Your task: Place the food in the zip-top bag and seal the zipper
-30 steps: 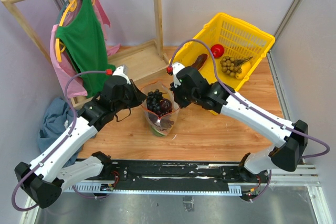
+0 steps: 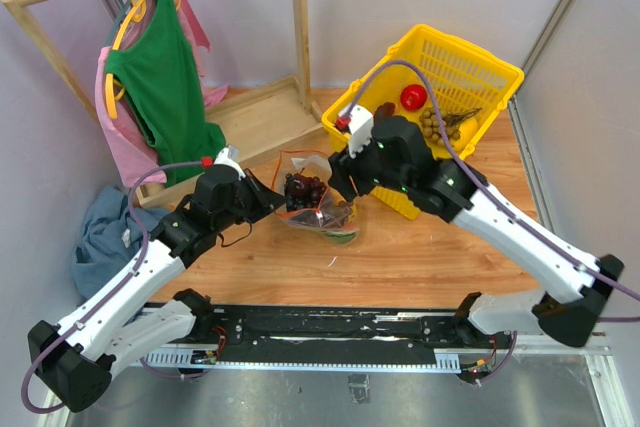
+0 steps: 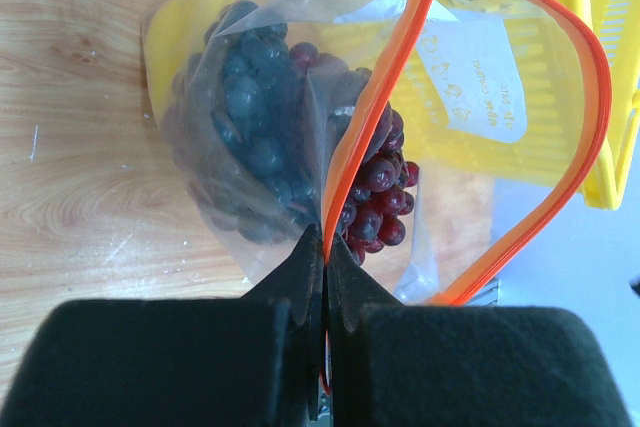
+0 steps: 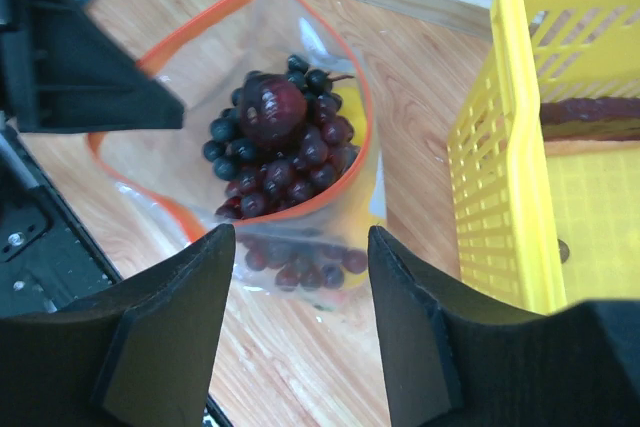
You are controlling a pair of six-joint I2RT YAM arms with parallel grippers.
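Observation:
The clear bag with an orange zip rim stands on the table, its mouth gaping. Inside lie dark grapes, a round dark red fruit and something yellow behind them. My left gripper is shut on the orange rim at the bag's left side, as the left wrist view shows. Just right of the bag, my right gripper stands open; the bag's near side shows beyond its spread fingers, and nothing is held between them.
A yellow basket at the back right holds a tomato, pale grapes and other food. At the left a wooden rack carries clothes, with blue cloth below. The table's right front is clear.
The right gripper has moved up and right, leaving the bag's rim. The bag's mouth has shifted and turned. The left gripper moved slightly right.

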